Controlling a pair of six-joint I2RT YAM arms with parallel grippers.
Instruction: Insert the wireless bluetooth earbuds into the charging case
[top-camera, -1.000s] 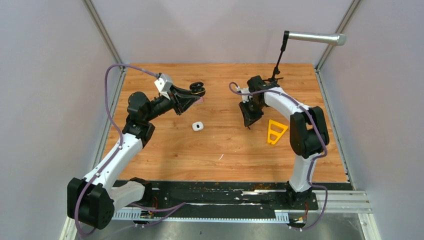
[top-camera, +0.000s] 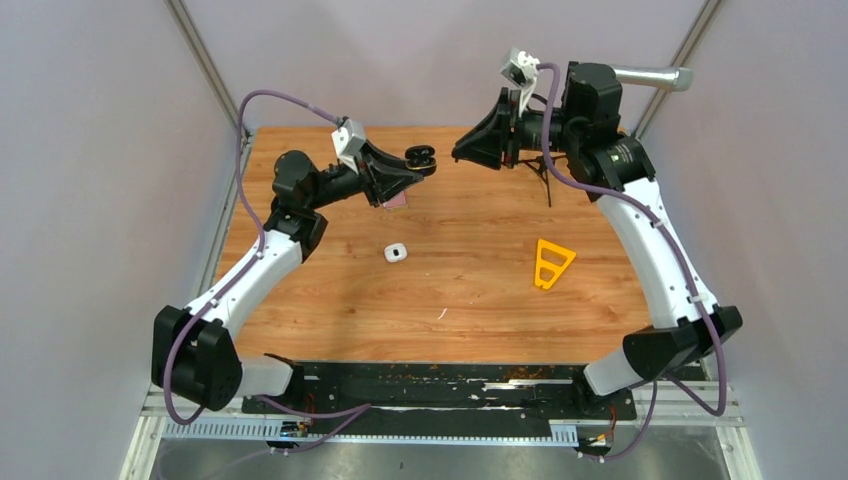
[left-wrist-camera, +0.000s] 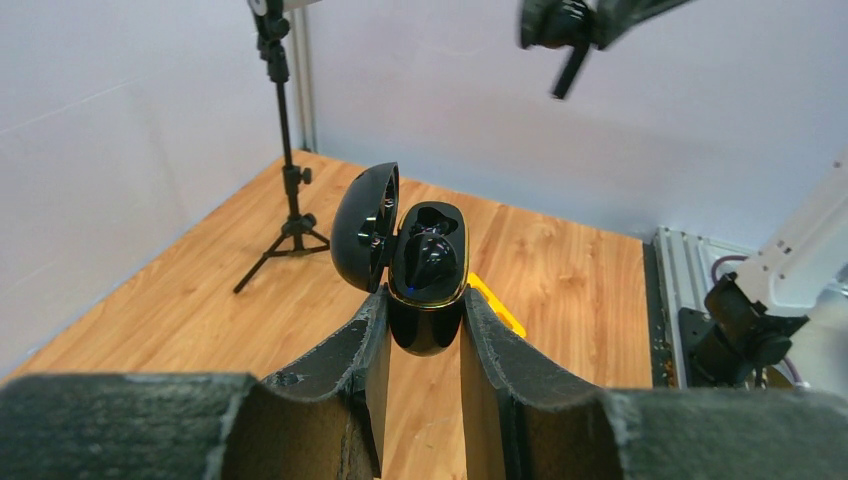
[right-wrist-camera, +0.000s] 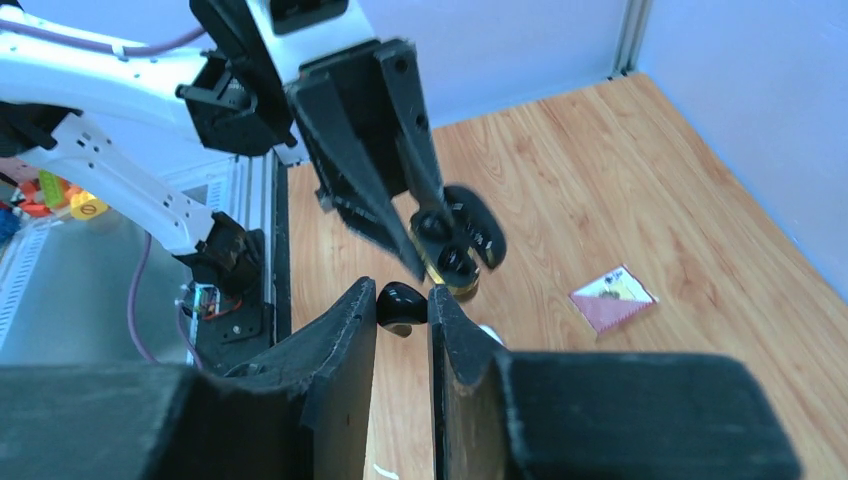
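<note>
The black charging case (top-camera: 420, 160), lid open, is raised over the table with my left gripper (top-camera: 408, 177) shut on its lower body. In the left wrist view the case (left-wrist-camera: 428, 255) stands upright, its glossy interior showing. My right gripper (top-camera: 456, 155) is raised just right of the case. In the right wrist view a small glossy black earbud (right-wrist-camera: 401, 305) sits between its fingertips, with the case (right-wrist-camera: 450, 243) beyond it.
A small white square item (top-camera: 395, 253) lies mid-table, a pink card (right-wrist-camera: 610, 300) behind it. A yellow triangle (top-camera: 555, 262) lies to the right. A black tripod (left-wrist-camera: 295, 228) stands at the back right. The front table is clear.
My right arm has risen from low over the table and moved back and left toward the case. My left gripper with the case has shifted up and to the right.
</note>
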